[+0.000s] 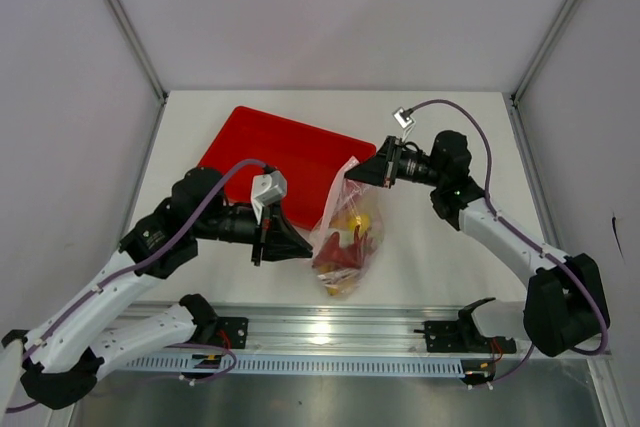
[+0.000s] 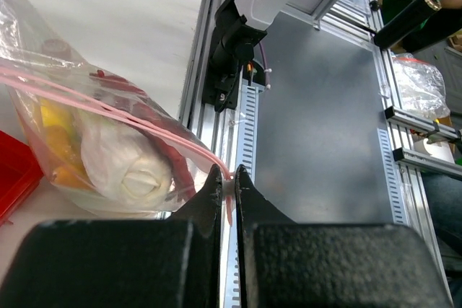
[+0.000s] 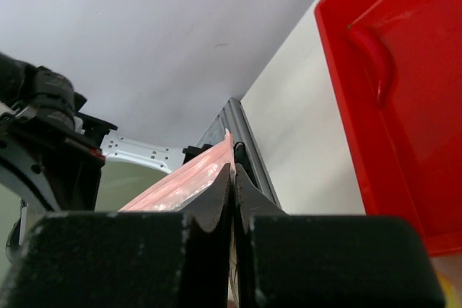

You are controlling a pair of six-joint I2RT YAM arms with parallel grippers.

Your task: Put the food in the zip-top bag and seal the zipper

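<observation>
A clear zip bag (image 1: 345, 247) with a pink zipper hangs between my grippers, holding yellow food, a white bundle (image 2: 126, 156) and red pieces. My left gripper is shut on one end of the zipper, seen in its wrist view. My right gripper is shut at the other, raised end, where the pink strip (image 3: 188, 174) meets its fingertips. The left gripper also appears low at the bag's left side in the top view.
A red tray (image 1: 270, 147) lies behind the bag, with a red pepper (image 3: 372, 55) inside. The white table is clear at the right and back.
</observation>
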